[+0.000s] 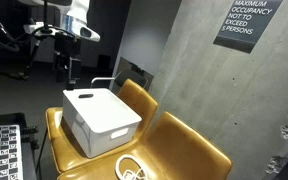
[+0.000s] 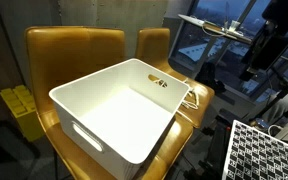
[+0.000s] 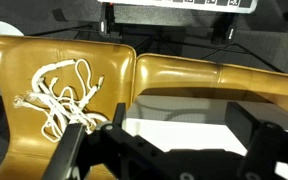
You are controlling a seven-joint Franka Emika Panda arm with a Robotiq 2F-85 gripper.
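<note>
A white bin with handle cut-outs [image 1: 109, 130] rests on a tan chair seat; its inside [image 2: 119, 105] looks empty in exterior view 2. On the neighbouring tan chair lies a tangle of white cables [image 3: 59, 105], bunched in loops at the left of the wrist view. My gripper [image 1: 61, 74] hangs in the air near the bin's upper left in exterior view 1, and at the upper right [image 2: 249, 73] in exterior view 2. Its dark fingers [image 3: 241, 122] are spread apart in the wrist view, over the bin, and nothing shows between them. The gripper is open.
A black-and-white patterned board [image 2: 259, 152] lies on the stand beside the chairs. The chair backrests [image 2: 74, 60] rise behind the bin. A grey wall with a sign [image 1: 248, 20] stands beyond. A yellow object [image 2: 22, 110] is on the floor at the left.
</note>
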